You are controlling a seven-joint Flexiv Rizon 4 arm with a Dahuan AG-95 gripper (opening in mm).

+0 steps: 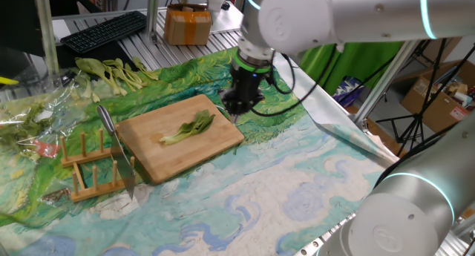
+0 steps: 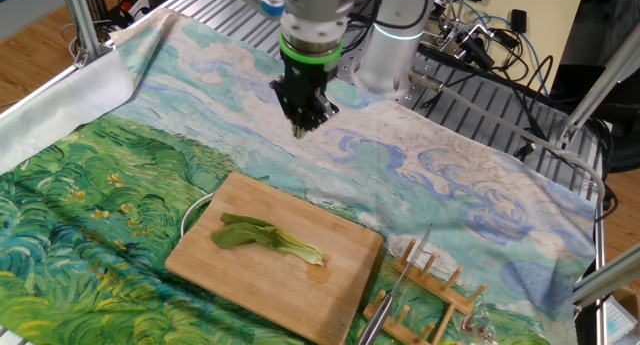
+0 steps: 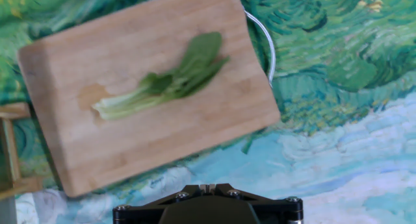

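One leafy green vegetable (image 1: 187, 130) with a pale stalk lies flat on a wooden cutting board (image 1: 174, 165). In the wrist view the vegetable (image 3: 162, 91) is whole in sight, its leaves toward the board's wire handle (image 3: 270, 45). My gripper shows at the bottom of that view, off the board's edge, its fingertips together with nothing visible between them. From the second exterior side, the gripper (image 2: 299, 134) hangs in the air above the cloth, apart from the board and the vegetable.
A knife (image 2: 395, 285) leans in a wooden peg rack (image 2: 432, 285) close beside the board. More greens (image 1: 111, 72) lie at the cloth's far edge, with a plastic bag (image 1: 30, 122) at left. The blue-white part of the cloth (image 1: 297, 189) is clear.
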